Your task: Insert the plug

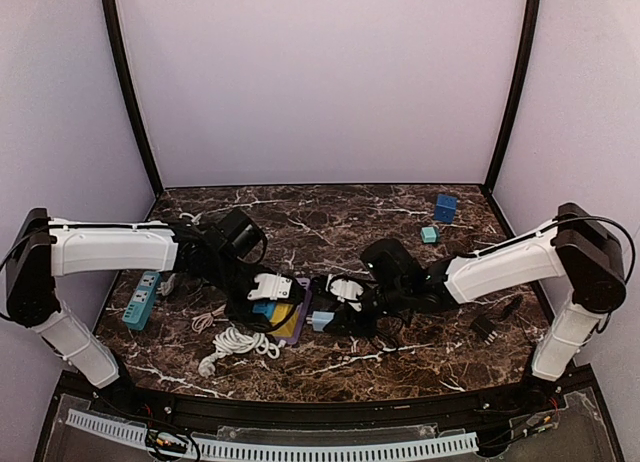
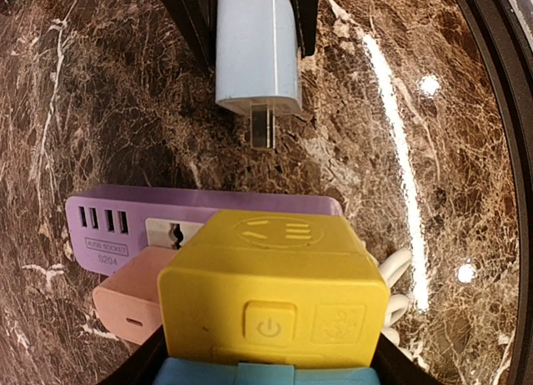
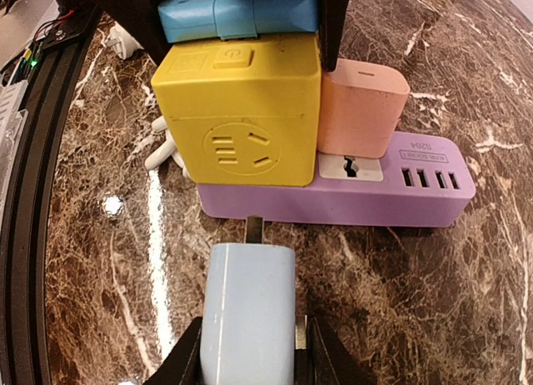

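My left gripper is shut on a yellow socket block (image 2: 268, 285) with a blue part (image 3: 237, 10), seated on a purple power strip (image 3: 350, 202) with a pink block (image 3: 362, 110) on it. My right gripper is shut on a pale blue plug (image 3: 250, 293), its prongs (image 2: 261, 127) pointing toward the yellow block's face with slots, a gap between them. In the top view the plug (image 1: 323, 320) sits just right of the yellow block (image 1: 285, 317).
A white coiled cord (image 1: 245, 344) lies in front of the strip, a teal strip (image 1: 140, 300) at left. A blue box (image 1: 445, 207), a small teal cube (image 1: 429, 234) and a dark plug (image 1: 485, 327) lie to the right.
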